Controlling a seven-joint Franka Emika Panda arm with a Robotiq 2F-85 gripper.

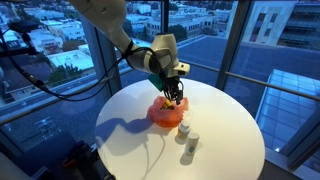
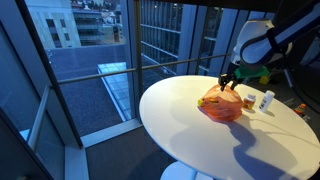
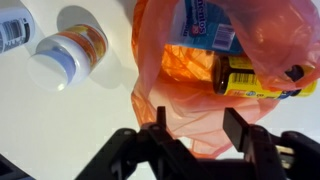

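Note:
A translucent orange-pink plastic bag (image 1: 163,113) stands on the round white table, its mouth gaping. Inside it, the wrist view shows a blue package (image 3: 207,27) and a dark bottle with a yellow label (image 3: 245,78). My gripper is over the bag, its fingers (image 3: 150,140) spread apart. The bag's near edge shows just beyond the fingertips, and nothing is visibly gripped. In the second exterior view the bag (image 2: 221,107) sits below the hand, and the dark fingertips are just above its top.
Beside the bag are a white-capped bottle with an orange label (image 3: 72,55) and another pale bottle (image 3: 14,29). The table (image 1: 232,125) is clear to the right. Windows (image 1: 275,100) surround the table, and a cable (image 1: 60,97) loops by the arm.

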